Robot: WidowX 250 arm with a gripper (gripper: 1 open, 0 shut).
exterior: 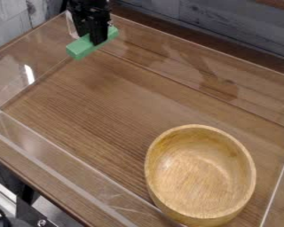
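My gripper (90,34), dark and seen at the top left of the camera view, is shut on a green object (81,48), perhaps a sponge or block, held tilted above the wooden surface. Its fingertips are mostly hidden by the dark body and the object.
An empty tan oval bowl (199,172) sits at the lower right of the wooden surface (132,106). The middle is clear. Raised edges run along the back and left.
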